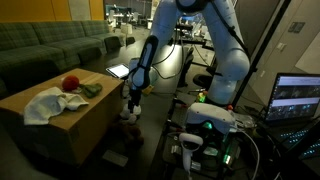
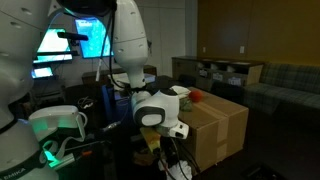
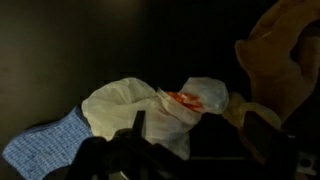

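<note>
In the wrist view a crumpled white cloth [image 3: 155,108] with a red patch lies below my gripper. The two dark fingers stand wide apart, with nothing held between them. A blue cloth [image 3: 48,148] touches the white cloth's left side. To the right lies a brown plush-like thing [image 3: 280,55], partly covered by one finger. From exterior view 1, the gripper [image 1: 131,103] hangs low beside the box, just above the white cloth [image 1: 130,117]. Exterior view 2 shows the white cloth [image 2: 178,172] on the floor under the arm.
A large cardboard box [image 1: 85,130] stands right alongside the gripper. On its top are a white cloth [image 1: 52,104], a red ball [image 1: 70,83] and a green thing [image 1: 91,89]. Sofas [image 1: 50,45] stand behind. Dark floor lies open in front.
</note>
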